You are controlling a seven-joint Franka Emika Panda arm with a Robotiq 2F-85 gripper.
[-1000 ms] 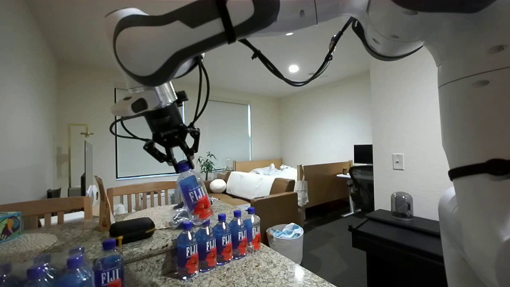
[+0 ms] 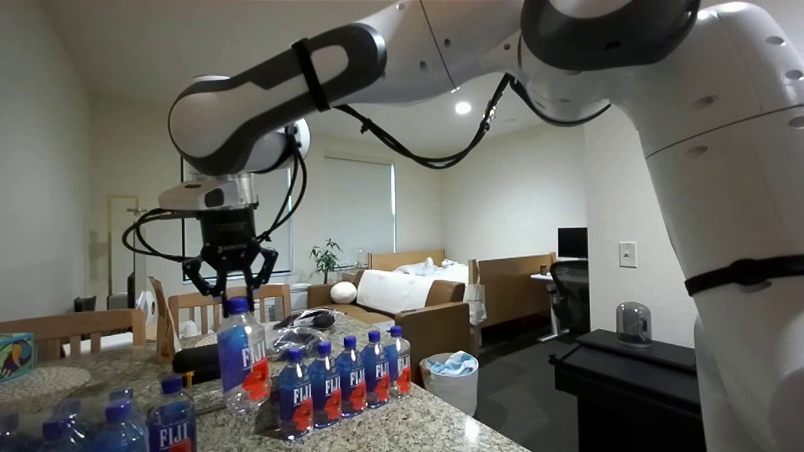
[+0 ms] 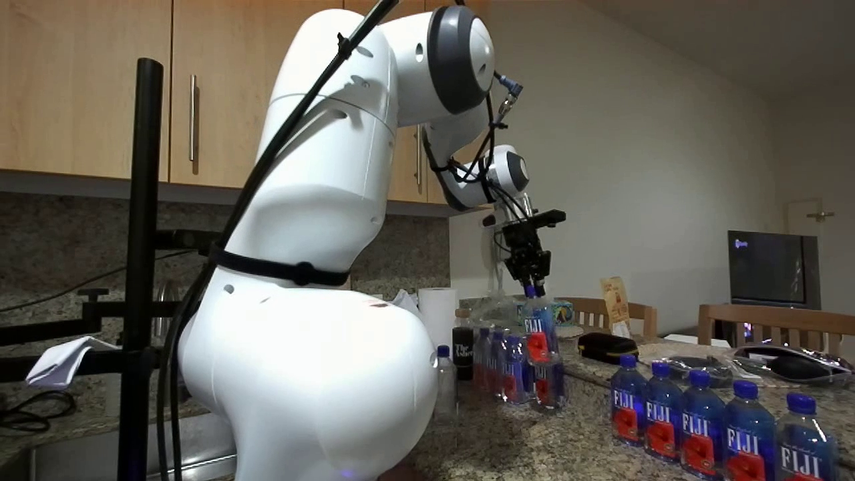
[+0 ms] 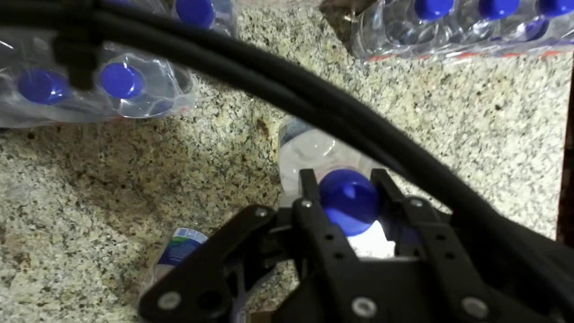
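Note:
My gripper is shut on the blue cap [image 4: 350, 202] of a clear FIJI bottle [image 2: 243, 358], which hangs nearly upright below it. In exterior view 1 this bottle is just left of a row of FIJI bottles [image 2: 327, 392]. That row stands at the top right of the wrist view, apart from the held bottle. Another cluster of FIJI bottles [image 2: 120, 429] is at the lower left in exterior view 1. From exterior view 2, the held bottle [image 3: 542, 325] overlaps the cluster behind. Whether its base touches the counter I cannot tell.
The granite counter [image 4: 226, 156] is bare between the two groups. One separate bottle [image 4: 183, 247] is partly hidden by the gripper at the lower left in the wrist view. A black case [image 3: 606, 347] rests on the raised ledge; the counter's edge [image 4: 565, 145] runs along the right.
The gripper and held bottle have moved left and down in exterior view 1, from above the row to beside it. The bottle has gone from tilted to nearly upright. The standing bottles look unmoved.

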